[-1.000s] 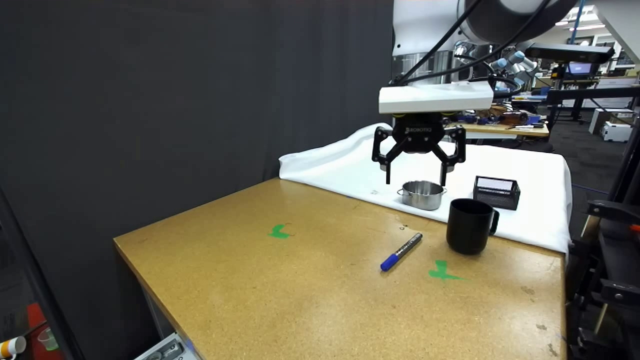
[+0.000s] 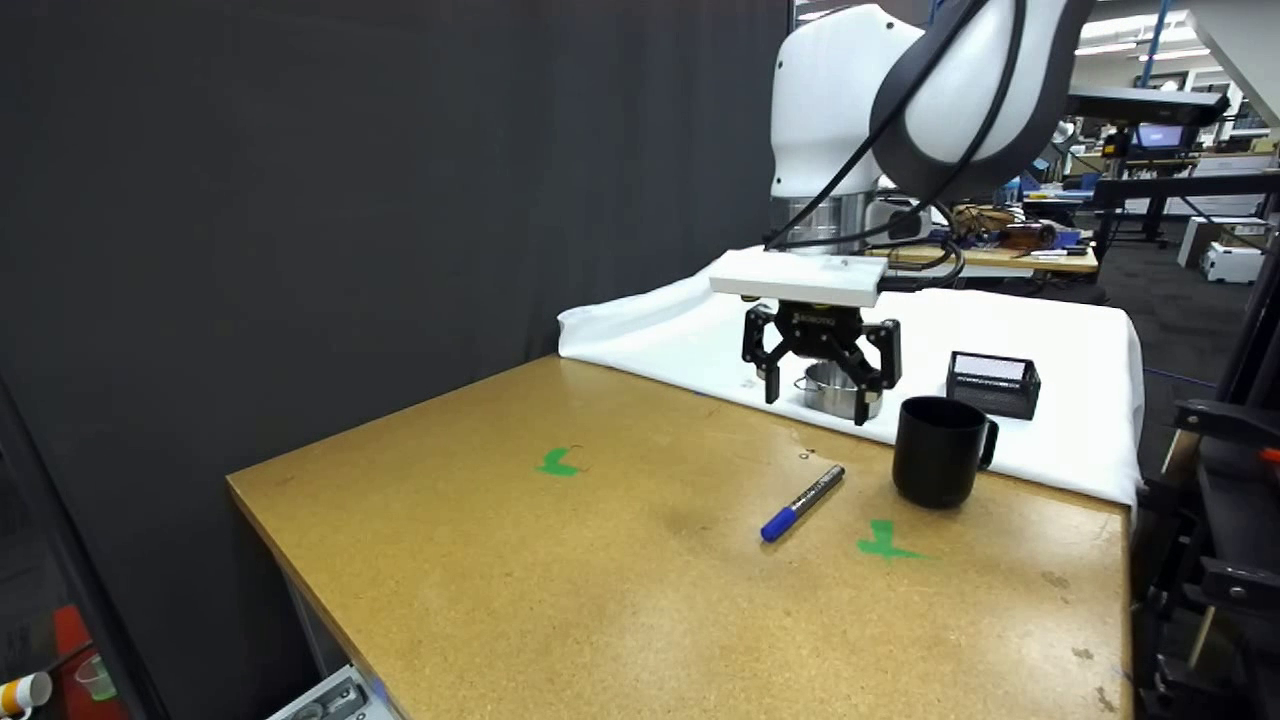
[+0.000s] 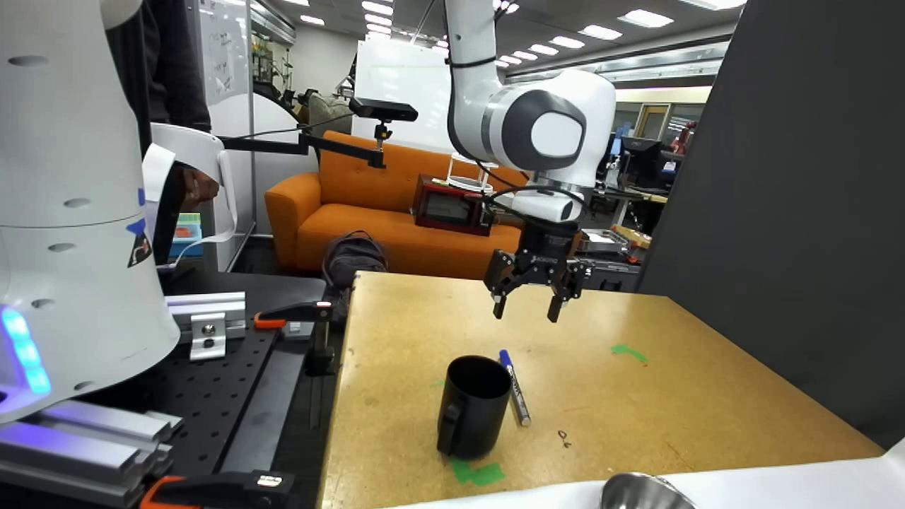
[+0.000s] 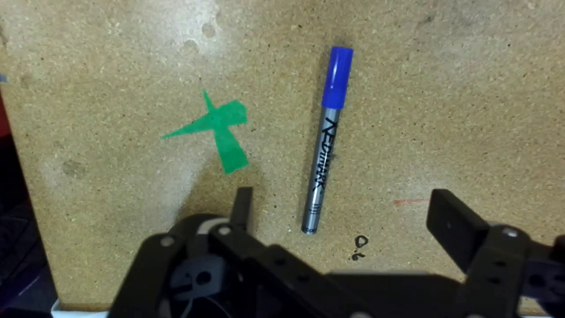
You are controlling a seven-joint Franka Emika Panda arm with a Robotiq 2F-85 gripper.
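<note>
A marker (image 2: pixel 804 504) with a blue cap and a grey barrel lies flat on the wooden table. Beside it stands an upright black mug (image 3: pixel 475 407), its handle pointing away from the marker. Above the table hangs my gripper (image 2: pixel 817 396), fingers spread wide and nothing held. In the wrist view the marker (image 4: pixel 323 153) runs lengthwise up the picture, its barrel end between the two open fingers and its cap farther up. A dark rounded shape behind the left finger is probably the mug, mostly hidden there.
A steel pot (image 2: pixel 840 390), partly covered by my gripper, and a small black box (image 2: pixel 993 384) rest on the white cloth (image 2: pixel 1080 360) at the table's edge. Green tape (image 4: pixel 227 132) marks the wood. A dark curtain (image 2: pixel 396 216) borders one side. Much of the table is bare.
My gripper has come lower, with a slight turn and tilt, and now covers part of the pot in exterior view 1. The marker and mug have stayed put.
</note>
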